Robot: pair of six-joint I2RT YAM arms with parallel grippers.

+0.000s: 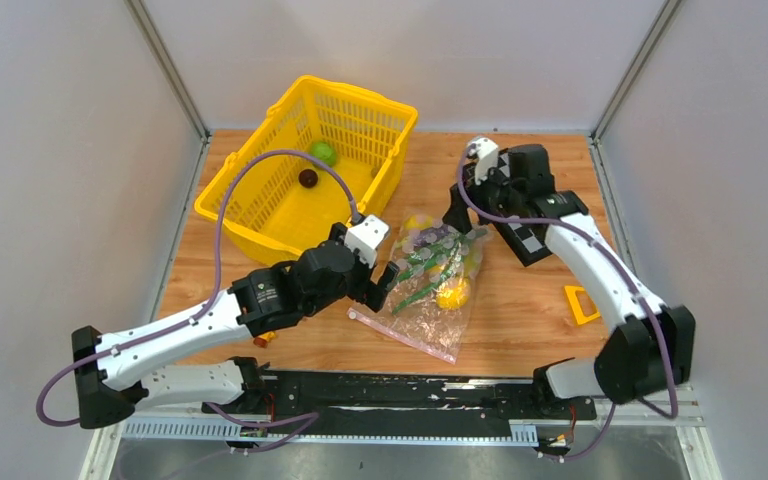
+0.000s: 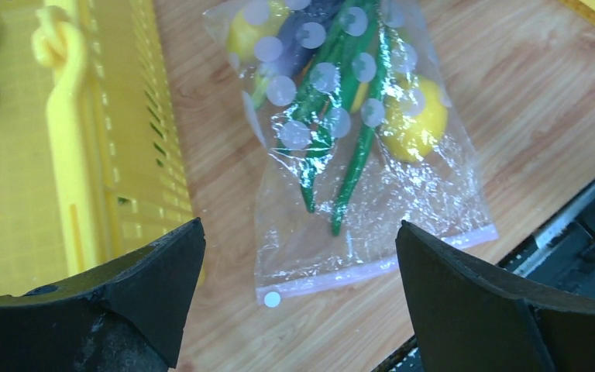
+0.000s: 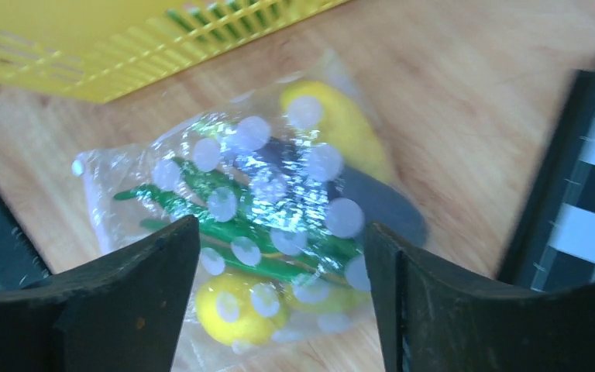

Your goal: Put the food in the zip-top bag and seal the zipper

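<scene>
The clear zip top bag (image 2: 294,225) lies flat on the table. In it are long green vegetables (image 2: 364,147), a dark purple eggplant (image 2: 298,39), a yellow round fruit (image 2: 414,120) and other yellow food. Along the bag's near edge runs the pale zipper strip (image 2: 325,277), a round white slider (image 2: 272,299) at its left end. Whether the strip is sealed cannot be told. My left gripper (image 1: 381,288) stands open over the bag's left side, empty. Over the bag's far part my right gripper is open too, fingers apart, holding nothing.
A yellow basket (image 1: 400,150) stands close on the bag's left, with a green ball (image 1: 323,153) and a dark one (image 1: 308,178) inside. To the right are a checkered board (image 1: 527,245) and a yellow triangle (image 1: 581,306). Bare table (image 1: 510,320) lies between.
</scene>
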